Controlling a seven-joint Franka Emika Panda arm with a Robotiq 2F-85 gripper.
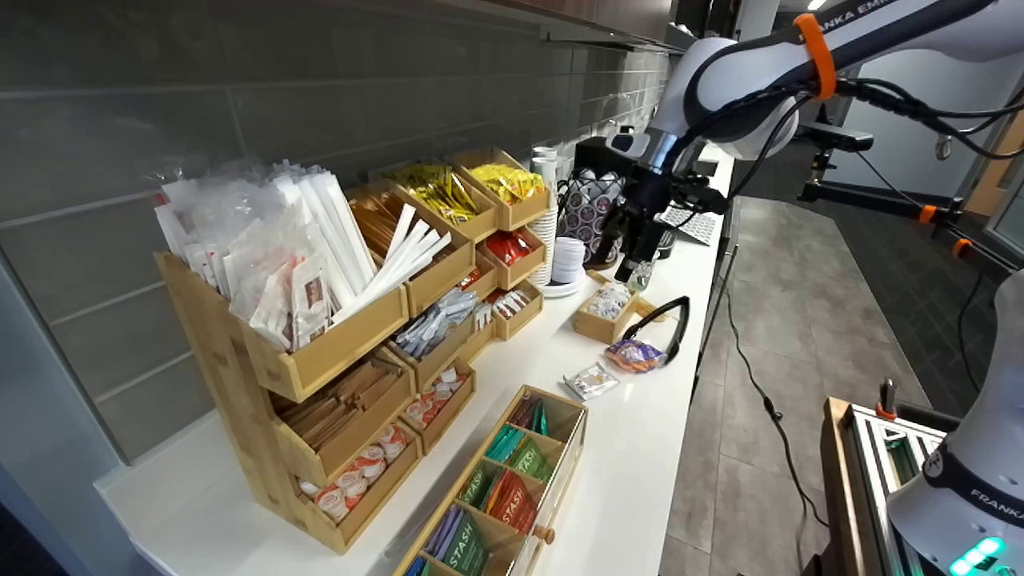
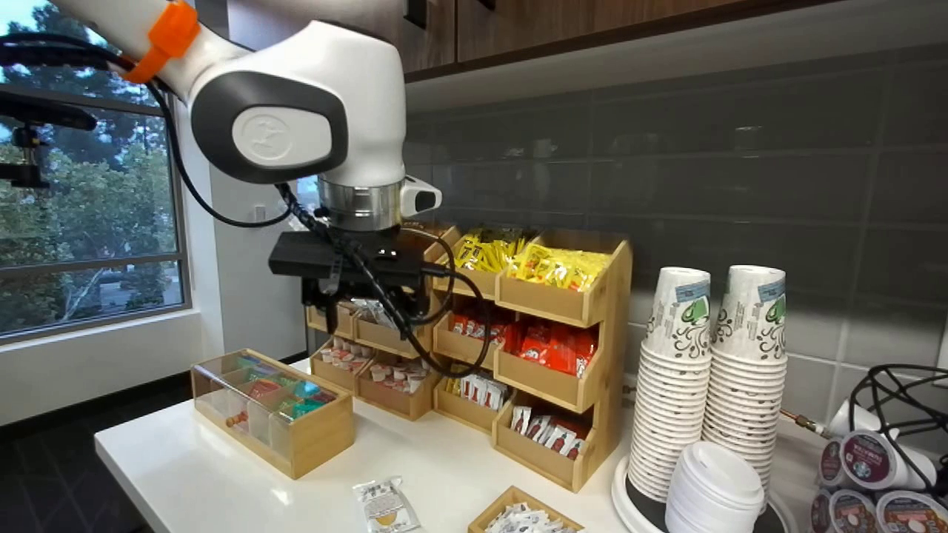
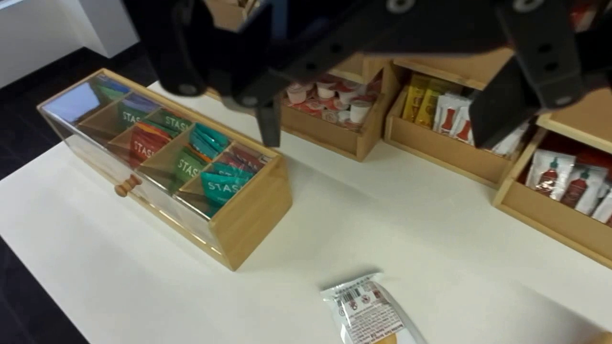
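My gripper is open, its dark fingers spread wide across the top of the wrist view with nothing held between them. In exterior view 1 the gripper hangs above the far part of the counter, near the coffee pods and lids. A silver snack packet lies flat on the counter, below the fingers in the wrist view. The clear-fronted wooden tea box stands to the left, holding tea bags in separate compartments. A tiered wooden condiment rack lines the wall, filled with packets and creamer cups.
Stacked paper cups and white lids stand beside the rack. A small wooden box of sachets and a purple-orange bag sit farther along. Between tea box and rack, the counter is bare.
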